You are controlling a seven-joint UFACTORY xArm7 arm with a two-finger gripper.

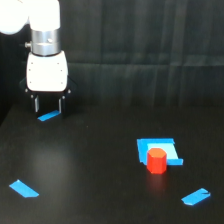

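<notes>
A red block (157, 160), many-sided in outline, stands on the dark table at the right of the camera view. It overlaps the front of a flat blue and pale patch (145, 148); whether it rests on that patch or just in front of it I cannot tell. Far off at the back left hangs my white arm's gripper (48, 104), well away from the block. Its two dark fingers are apart, with nothing visible held between them. A blue strip (48, 116) shows just below the gripper.
Another blue strip (24, 188) lies at the front left, and a blue piece (196, 197) at the front right. The middle of the black table (90, 160) is bare. A dark curtain (140, 50) closes off the back.
</notes>
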